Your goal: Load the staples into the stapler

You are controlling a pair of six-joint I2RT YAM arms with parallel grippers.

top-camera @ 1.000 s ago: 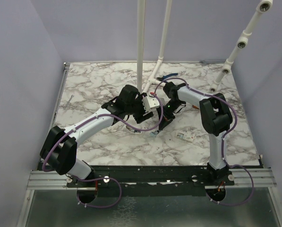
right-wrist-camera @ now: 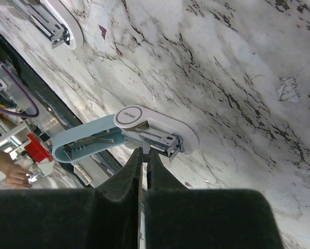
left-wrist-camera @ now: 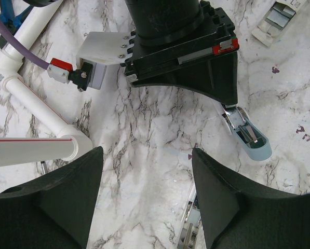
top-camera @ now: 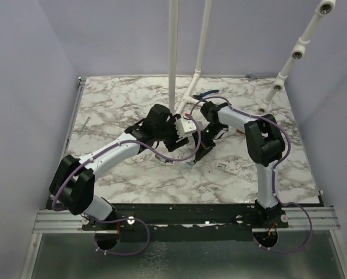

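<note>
An opened stapler lies under my right gripper. In the right wrist view its pale blue part [right-wrist-camera: 84, 139] swings out to the left, and a metal magazine [right-wrist-camera: 157, 139] runs along its white part [right-wrist-camera: 178, 127]. The shut right fingertips are at the magazine's near edge, seemingly touching it; whether a thin staple strip sits there, I cannot tell. In the left wrist view, the blue end [left-wrist-camera: 258, 150] shows just beyond the right gripper's tips. My left gripper stands open above bare marble, with nothing between its fingers.
Another open stapler [left-wrist-camera: 188, 228] lies below the left gripper's right finger. A further pale stapler-like item [left-wrist-camera: 277, 21] is at the upper right. White pipes [left-wrist-camera: 40, 106] and blue-handled pliers [top-camera: 208, 93] lie behind. The table's front right is mostly clear.
</note>
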